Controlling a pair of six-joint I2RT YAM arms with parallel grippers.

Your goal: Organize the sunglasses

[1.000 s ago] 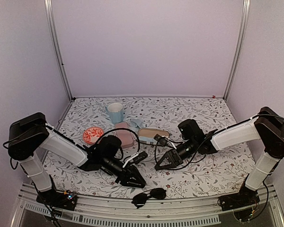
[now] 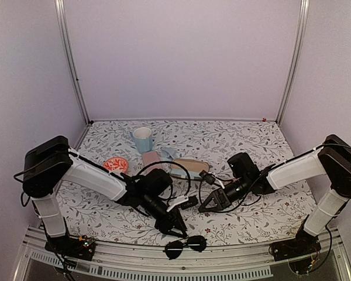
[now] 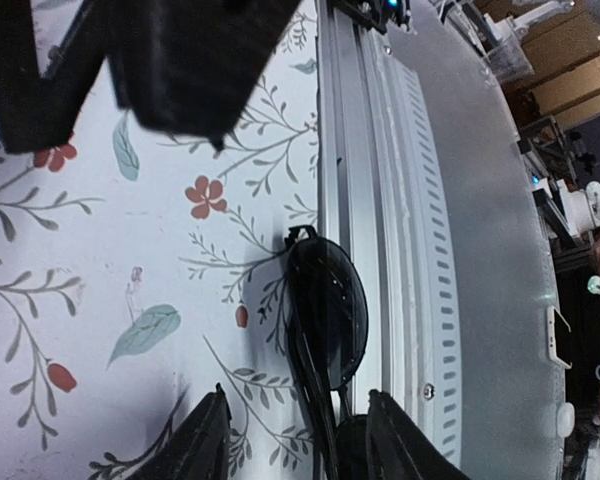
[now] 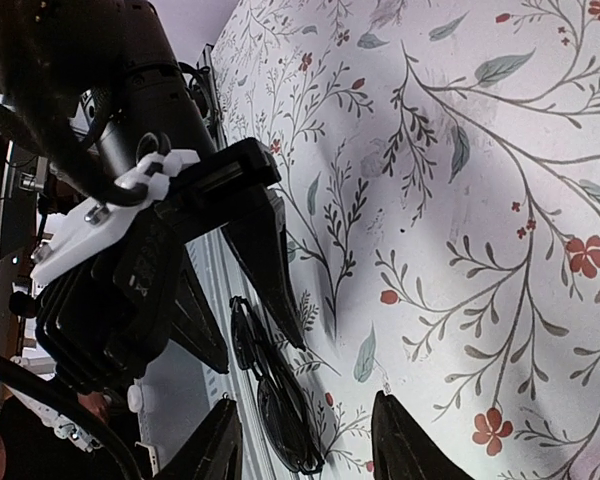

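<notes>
Dark sunglasses lie at the front edge of the table; in the left wrist view their lens is seen as a dark oval, and in the right wrist view they lie along the rail. My left gripper hangs just above and behind them, its fingers parted around the line of the glasses, holding nothing visible. My right gripper is higher up to the right, its fingers apart, with nothing between them.
At the back left stand a light blue mug, a red patterned plate, a pink item and a tan tray. The back and right of the table are mostly clear. A metal rail borders the front.
My left gripper has moved right and toward the front, closer to the sunglasses. My right gripper has shifted slightly to the right. The sunglasses have shifted very slightly.
</notes>
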